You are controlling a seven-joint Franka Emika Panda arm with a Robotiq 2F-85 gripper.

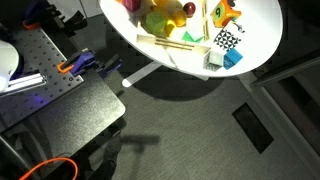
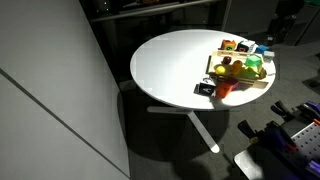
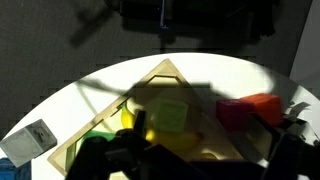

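Note:
In the wrist view my gripper stands open, its two dark fingers wide apart. Between and beyond them lies a wooden tray with a pale green block in its corner. Yellow pieces show beside that block, partly hidden by a finger. A red object rests right of the tray, near the right finger. From the second exterior view, the tray is on the round table's right side, with a red-orange object in front of it.
The white round table has a wide bare area on its left. A grey-white cube and a blue block sit outside the tray. A black-and-white checkered block and an orange piece are near the table's edge.

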